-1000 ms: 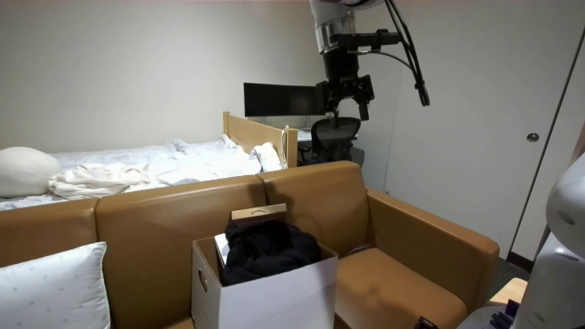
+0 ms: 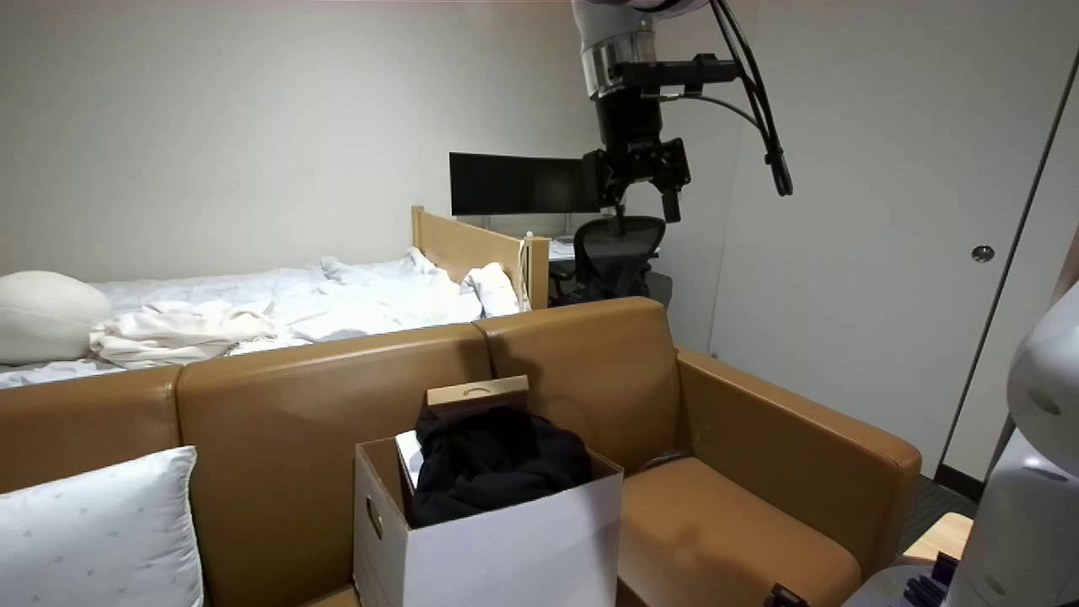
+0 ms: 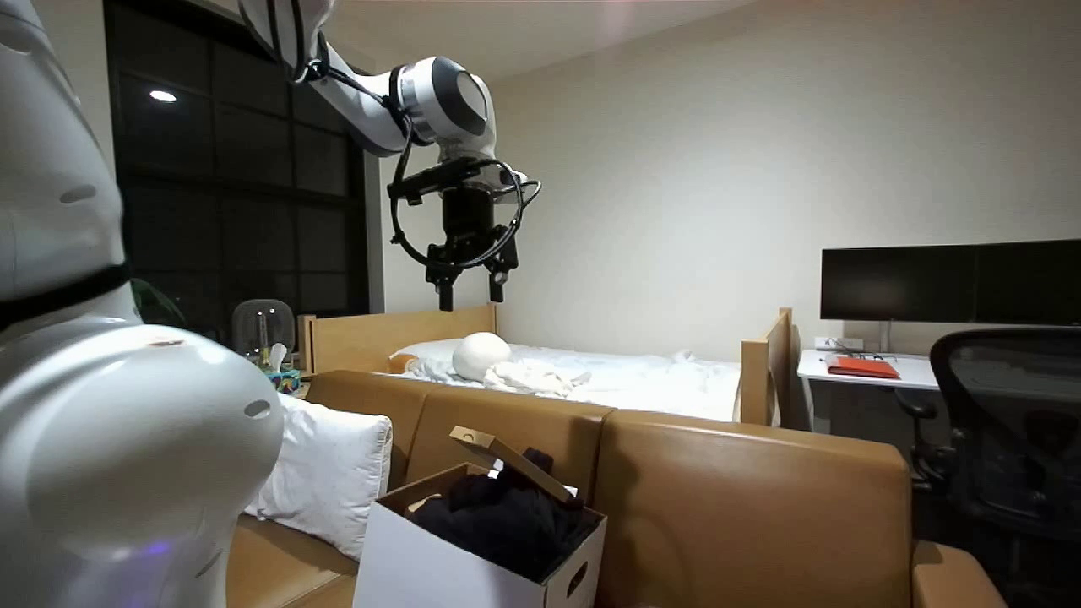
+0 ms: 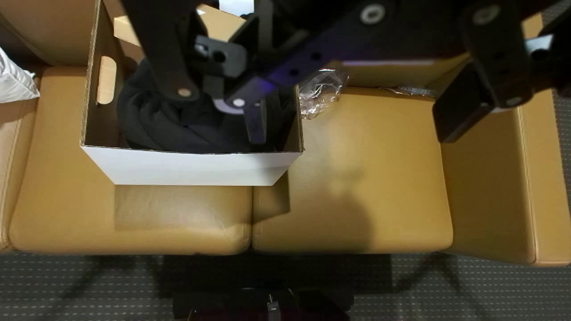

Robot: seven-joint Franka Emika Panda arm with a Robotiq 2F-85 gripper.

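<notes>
High above the sofa, my gripper [image 2: 644,217] points downward with its fingers wide apart and empty; exterior view 2 shows the gripper [image 3: 471,300] the same way. In the wrist view its two fingers stand far from each other, one pad [image 4: 256,123] overlapping the box in the picture. The white cardboard box [image 2: 516,551] sits on the sofa seat, its top uncovered. Black cloth [image 2: 496,460] fills much of it, heaped up to the rim. A brown carton [image 3: 512,461] leans up out of the box at the back. What lies under the cloth is hidden.
The brown leather sofa [image 2: 738,516] has a bare seat right of the box, apart from crumpled clear plastic [image 4: 321,93] near the backrest. A white pillow [image 3: 329,471] leans on its other side. Behind stand a bed [image 3: 649,380] and an office chair [image 3: 1013,426].
</notes>
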